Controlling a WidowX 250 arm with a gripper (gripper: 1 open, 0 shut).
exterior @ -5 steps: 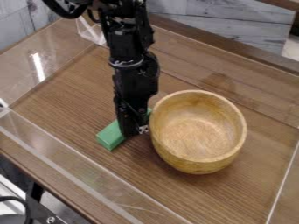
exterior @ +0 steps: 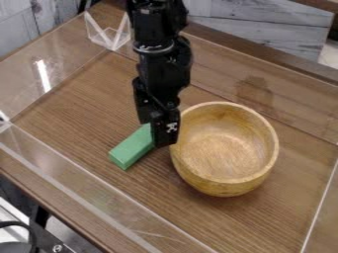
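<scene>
My black arm reaches down from the top centre, and its gripper [exterior: 154, 126] stands open just left of a light wooden bowl [exterior: 224, 153], low over the upper end of a green block [exterior: 132, 148]. The block lies on the wooden table surface [exterior: 79, 109], angled from lower left to upper right. The space between the fingers is partly hard to make out in the dark shape of the gripper.
The bowl takes up much of the centre right. A pale marble-like wall [exterior: 271, 30] runs along the back. At the lower left is a dark cable beyond the table's edge. The left and lower parts of the table are clear.
The gripper has risen a little from its lower position over the green block, which now shows more fully. The block and bowl look to be in the same places.
</scene>
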